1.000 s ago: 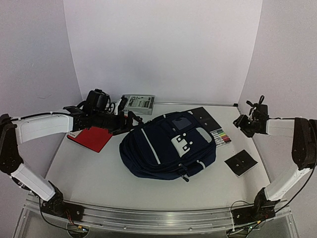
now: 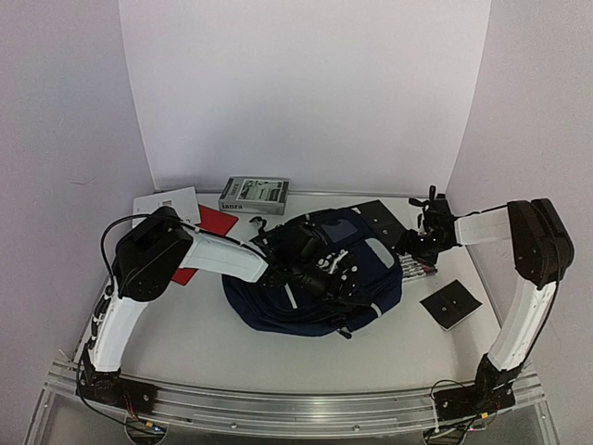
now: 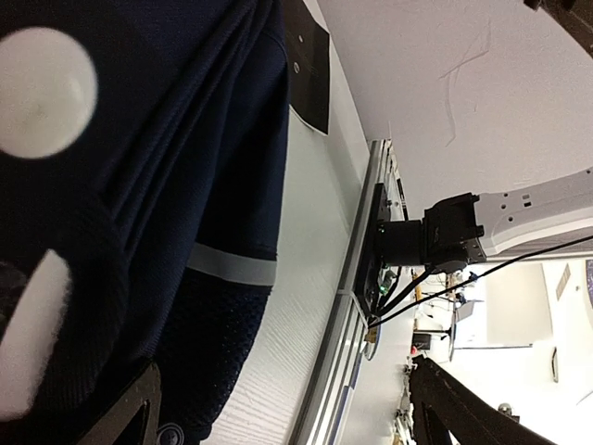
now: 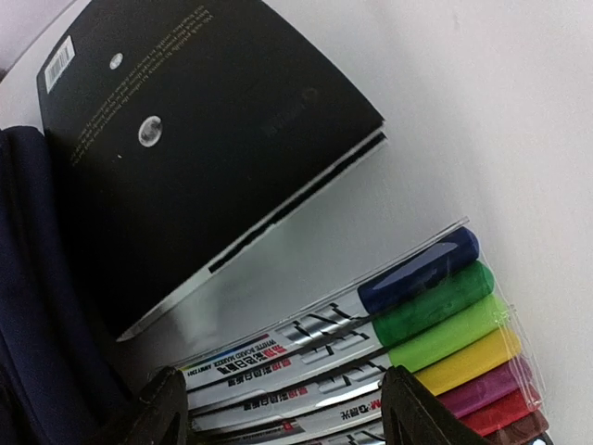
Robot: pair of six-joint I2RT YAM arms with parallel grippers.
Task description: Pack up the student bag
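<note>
The navy backpack point(image 2: 255, 301) lies flat in the middle of the table, largely covered by my left arm in the top view. My left gripper point(image 2: 350, 298) is over its right front part, fingers spread and nothing between them. Below it in the left wrist view are the bag's fabric point(image 3: 208, 162) and a grey strip point(image 3: 232, 264). On the right, my right gripper point(image 2: 408, 248) is above the pack of coloured markers point(image 2: 417, 269), also open. In the right wrist view the markers point(image 4: 371, 348) lie side by side in clear wrapping, the near ones partly behind the fingers point(image 4: 412, 413).
A black book point(image 4: 213, 120) lies behind the markers, one edge against the bag. A smaller black notebook point(image 2: 451, 304) is at the right. Far left are a red folder point(image 2: 215, 221), a white sheet point(image 2: 181, 201) and a grey box point(image 2: 254, 195). The front is clear.
My left arm has swung right from beside the bag to over its front right part. My right gripper has come left from near the wall to over the markers. The bag stays put.
</note>
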